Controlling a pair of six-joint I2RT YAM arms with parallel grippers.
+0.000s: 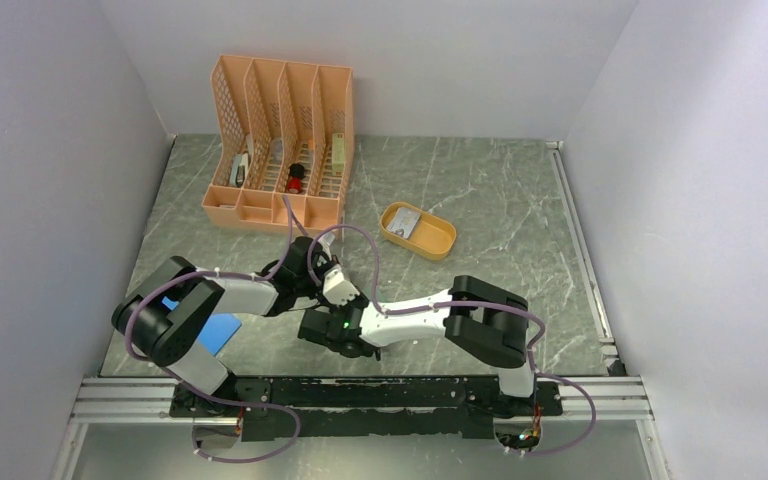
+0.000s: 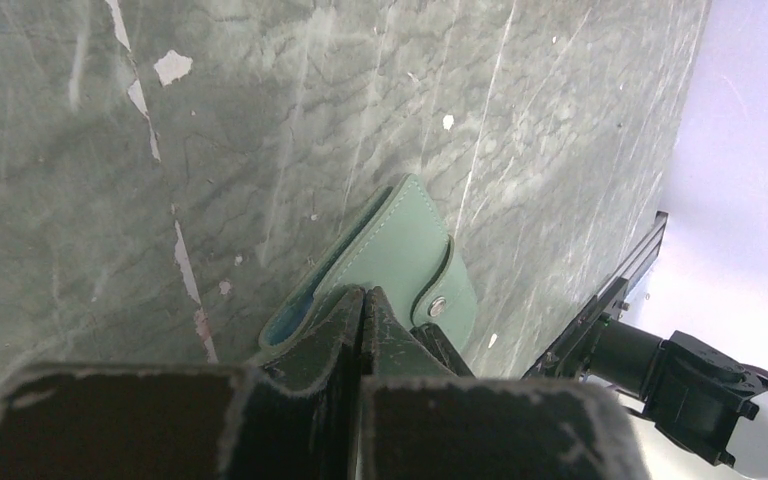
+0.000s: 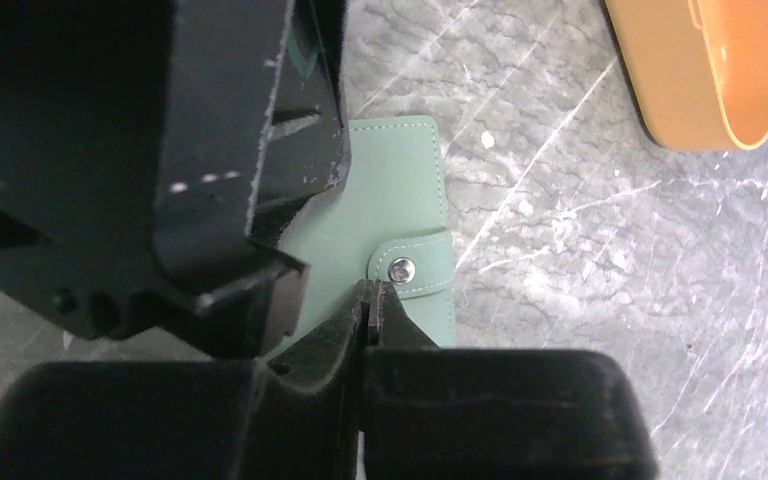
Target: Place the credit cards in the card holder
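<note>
The card holder [image 2: 400, 250], pale green with a stitched edge and a snap strap, rests on the marbled table, its cover slightly lifted along one side. My left gripper is shut at the holder's near edge, apparently with a thin layer of it between the fingertips. Over the holder near the metal snap [image 3: 401, 271], my right gripper is shut, with nothing visible between its fingers. From above, the arms hide the holder. Grey-white cards [image 1: 403, 221] appear to lie in the yellow tray [image 1: 442, 238].
A peach divided rack [image 1: 222, 130] holding small items stands at the back left. On the left, a blue flat piece [image 1: 222, 330] lies partly under the left arm. The two grippers are crowded together. The table's right side is free.
</note>
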